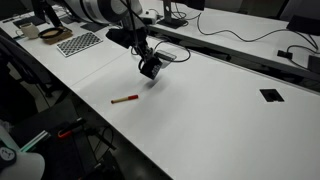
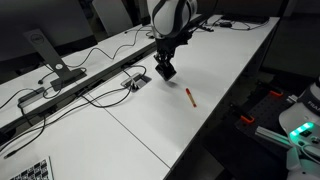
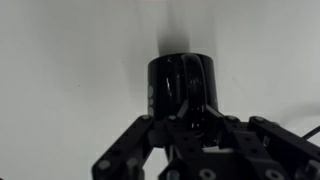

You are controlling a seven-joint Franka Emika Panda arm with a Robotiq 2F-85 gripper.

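A black mug (image 3: pixel 168 85) fills the middle of the wrist view, its handle (image 3: pixel 194 85) turned toward the camera. My gripper is shut on that handle, with the fingers at its lower end. In exterior view 1 the mug (image 1: pixel 150 67) looks tilted, below and to the right of the gripper (image 1: pixel 140 50). Exterior view 2 shows the dark mug (image 2: pixel 166 71) under the arm. How far it is off the table I cannot tell. An orange-red marker (image 1: pixel 124 99) lies on the white table, nearer the front edge than the mug.
Cables (image 1: pixel 227 35) and a grey device (image 1: pixel 166 56) lie toward the back of the table (image 1: pixel 215 110). A small black square (image 1: pixel 271 95) lies at the right. A checkered board (image 1: pixel 79 44) is at the far left. Much of the table's middle is bare.
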